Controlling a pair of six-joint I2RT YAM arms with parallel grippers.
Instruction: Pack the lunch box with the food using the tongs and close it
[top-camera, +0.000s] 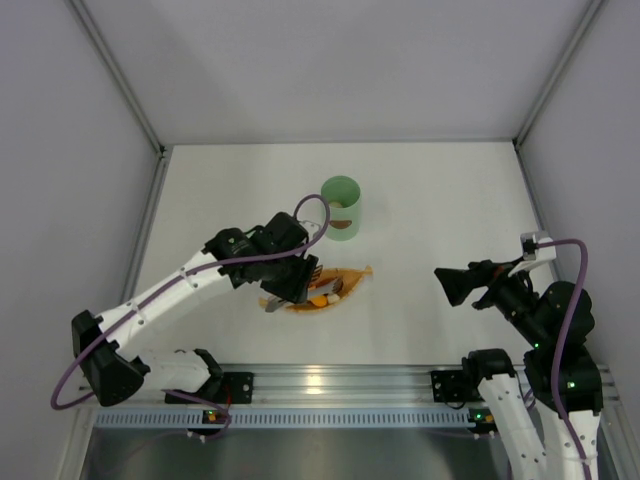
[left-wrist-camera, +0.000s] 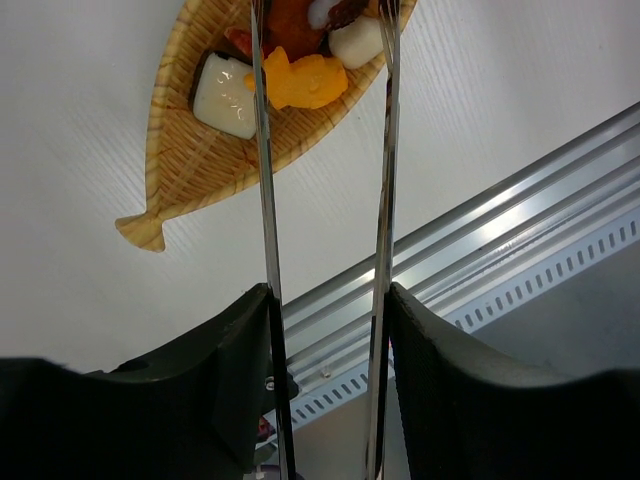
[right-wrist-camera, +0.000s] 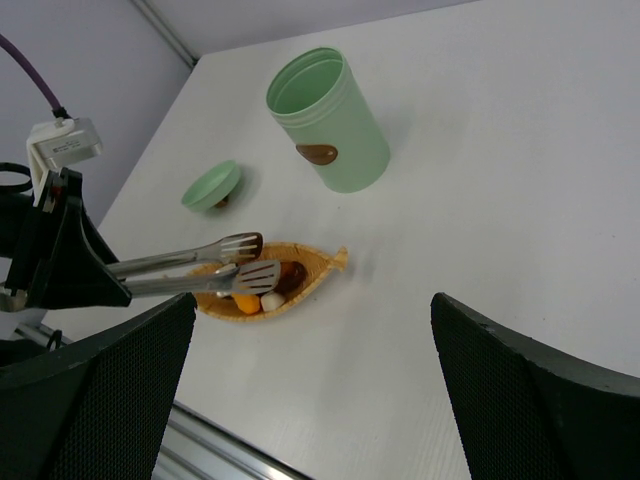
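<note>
A woven fish-shaped basket (top-camera: 355, 279) lies left of the table's middle. In the left wrist view it holds a white block (left-wrist-camera: 226, 97), a yellow shaped piece (left-wrist-camera: 305, 82), a pale round piece (left-wrist-camera: 356, 43) and reddish-brown food (left-wrist-camera: 291, 28). Above that food, my left gripper holds a pair of long metal fork-tipped tongs, their two arms apart; nothing shows gripped between them. A green cup-like container (right-wrist-camera: 345, 140) with a brown oval mark stands behind the basket. My right gripper is open and empty at the table's right side, well away from the basket.
A small green dish (right-wrist-camera: 212, 185) sits left of the container, mostly hidden by the left arm from the top. Metal rails (top-camera: 350, 378) run along the front edge. The table's middle right is bare.
</note>
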